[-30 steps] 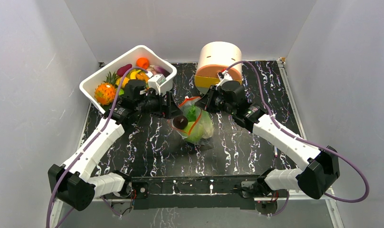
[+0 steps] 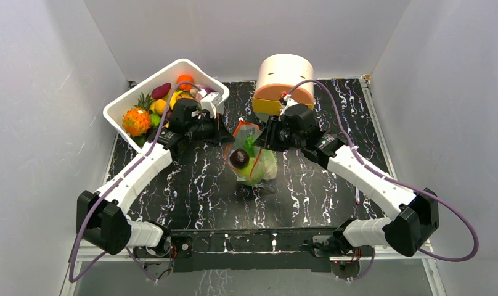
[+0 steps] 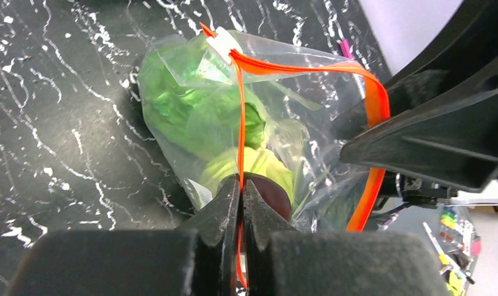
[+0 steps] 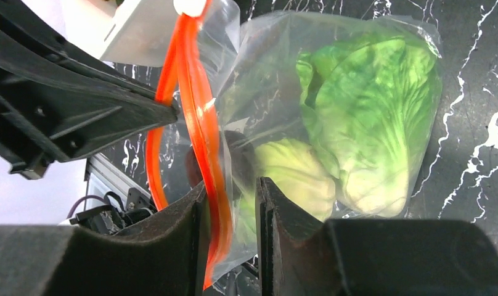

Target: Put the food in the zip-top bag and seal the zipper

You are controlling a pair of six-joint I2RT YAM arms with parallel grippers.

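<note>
The clear zip top bag (image 2: pixel 269 165) with orange zipper strips stands mid-table, its mouth spread. Inside are a dark, avocado-like item (image 2: pixel 239 158), green leafy lettuce (image 4: pixel 376 105) and a paler yellow-green piece (image 4: pixel 293 169). At the left of the mouth, my left gripper is shut on the zipper edge, and the thin orange strip comes out below its fingers. On the opposite side, my right gripper is open, with the other zipper edge (image 4: pixel 211 166) passing between its fingers, close to one of them. A white slider (image 3: pixel 224 44) sits at one zipper corner.
A white bin (image 2: pixel 114 112) of mixed fruit and vegetables stands at the back left. A cream and yellow box (image 2: pixel 286 77) is behind the bag. The black marbled table (image 2: pixel 191 203) is clear in front.
The left gripper went from open to shut at the bag's left rim, which now stands nearer the right gripper. The dark item shifted slightly right. The right arm looks almost still.
</note>
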